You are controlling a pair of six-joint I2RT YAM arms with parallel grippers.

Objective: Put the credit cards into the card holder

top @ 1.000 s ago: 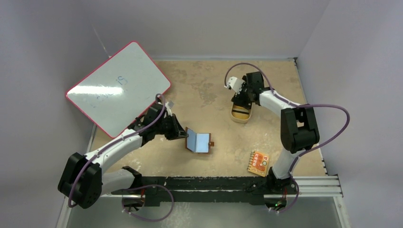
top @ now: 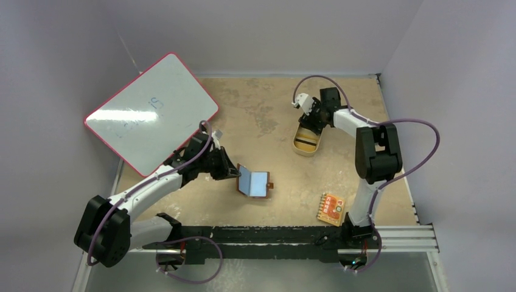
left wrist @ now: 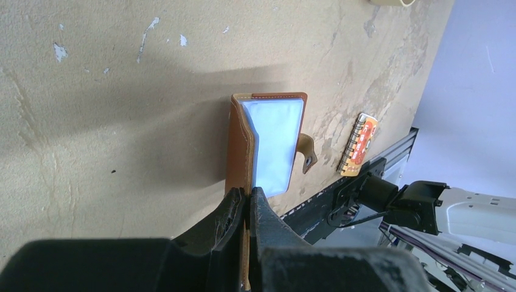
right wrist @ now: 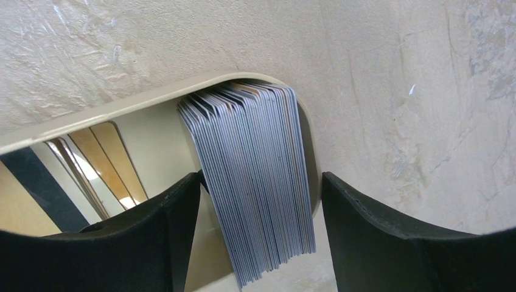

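My left gripper is shut on the brown leather edge of the open card holder [left wrist: 277, 146], whose pale sleeves face up. In the right wrist view a thick stack of cards [right wrist: 255, 182] stands in one end of a cream box [right wrist: 152, 94]. My right gripper is part open over the box, a finger on either side of the stack; whether both touch it is unclear. A few tan and dark cards [right wrist: 109, 155] lie in the rest of the box.
A whiteboard [top: 146, 103] lies at the left, behind the left arm. An orange spiral notebook [top: 331, 208] is at the near right. Bare table separates the holder from the box.
My right gripper and arm have shifted slightly, and the box now sits a little further left in the top view. The left gripper and the holder have not moved.
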